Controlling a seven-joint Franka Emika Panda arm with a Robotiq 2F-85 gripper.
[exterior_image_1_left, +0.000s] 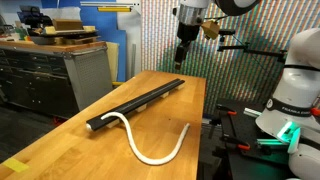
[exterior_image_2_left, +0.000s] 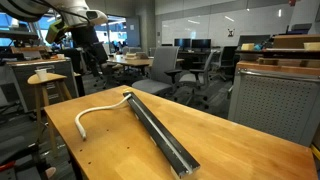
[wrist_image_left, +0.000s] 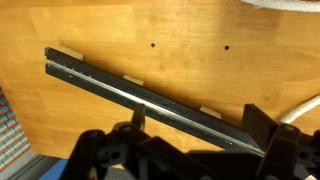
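Observation:
A long black rail (exterior_image_1_left: 135, 104) with a lengthwise groove lies on the wooden table; in the wrist view the rail (wrist_image_left: 115, 88) runs diagonally below my gripper. Beside it rests a white flexible cable or tube (exterior_image_1_left: 138, 151), bent into a wide curve, one end close to an end of the rail. Whether they touch I cannot tell. The same white cable (exterior_image_2_left: 98, 109) spans the table's left part in exterior view 2. High above the table hangs my gripper (exterior_image_1_left: 183, 55), open, apart from both things. Nothing is between its fingers.
Small pale tabs (wrist_image_left: 133, 80) line one side of the rail. A wooden stool (exterior_image_2_left: 55, 92) stands beyond the table, near office chairs (exterior_image_2_left: 168, 68). A metal cabinet (exterior_image_1_left: 98, 75) is behind the table. Much of the tabletop (exterior_image_2_left: 230, 130) is bare.

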